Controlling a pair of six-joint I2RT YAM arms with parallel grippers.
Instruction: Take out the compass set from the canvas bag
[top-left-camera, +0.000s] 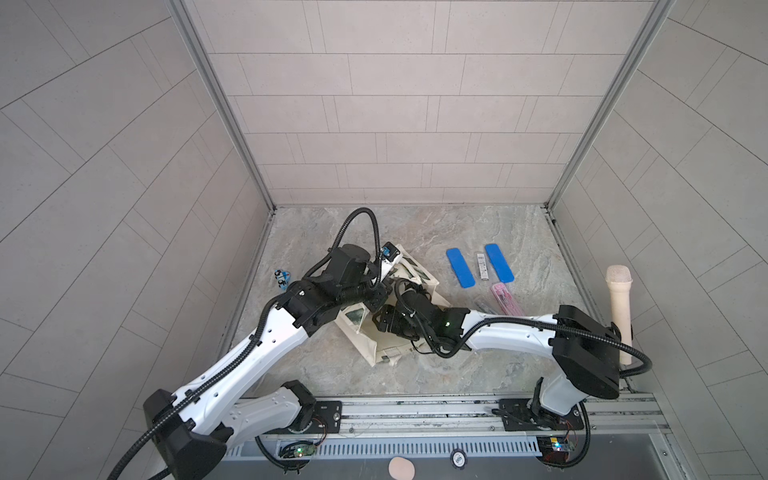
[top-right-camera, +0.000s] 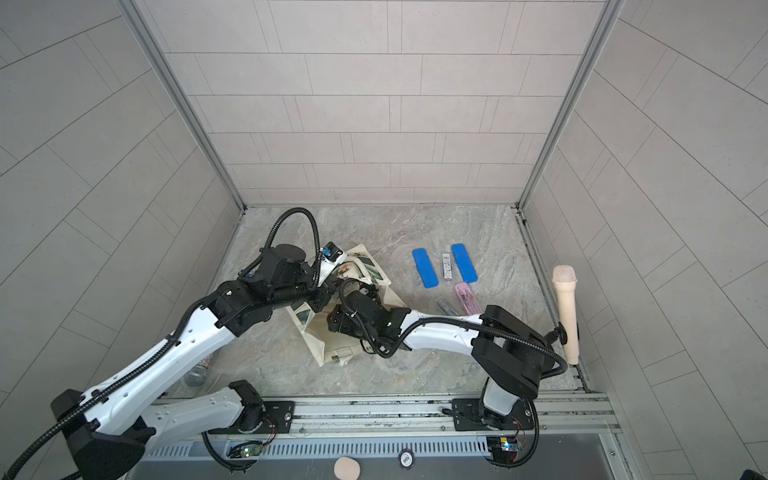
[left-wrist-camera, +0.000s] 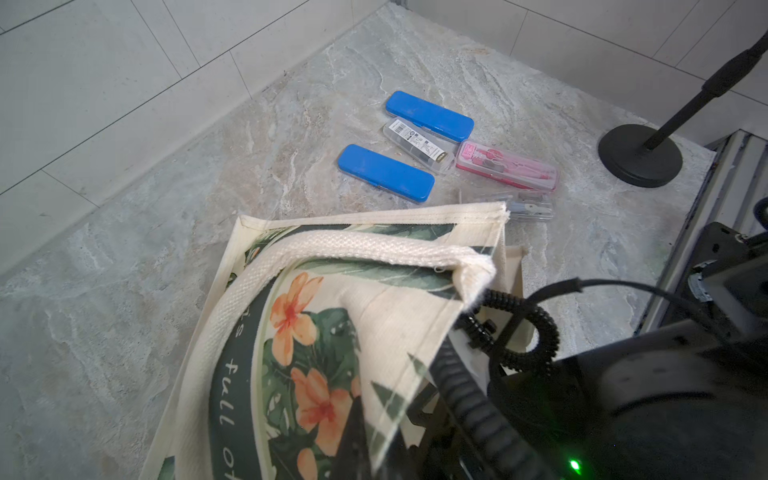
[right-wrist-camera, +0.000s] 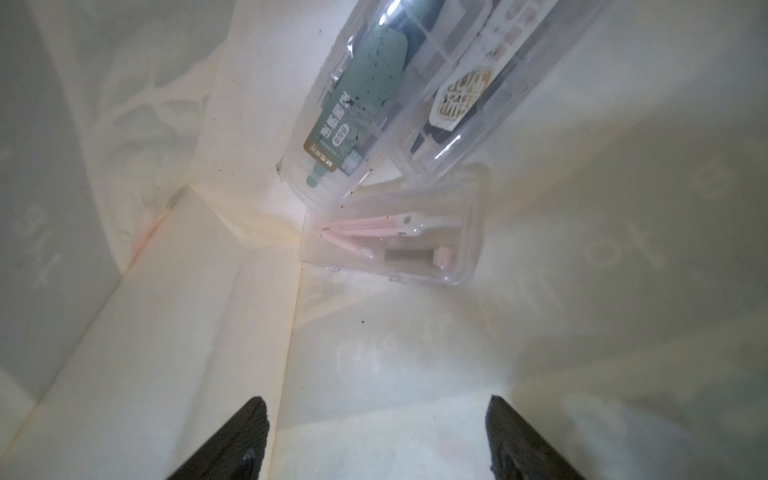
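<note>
The canvas bag (left-wrist-camera: 320, 336) lies on the counter beneath both arms, floral print and white handle showing. Inside it, in the right wrist view, a clear case (right-wrist-camera: 392, 240) with a pink compass set lies below two clear cases, one with a green label (right-wrist-camera: 360, 96), one with a white label (right-wrist-camera: 472, 88). My right gripper is inside the bag, open, nothing between its fingers, short of the cases. My left gripper (top-left-camera: 377, 294) is at the bag's upper edge, shut; its tips are largely hidden.
Two blue cases (left-wrist-camera: 385, 172), a small clear case (left-wrist-camera: 416, 144), a pink case (left-wrist-camera: 505, 166) and another clear case (left-wrist-camera: 528, 206) lie right of the bag. A black stand (left-wrist-camera: 640, 160) is at the right edge. A small blue-and-white item lies on the counter near the left wall.
</note>
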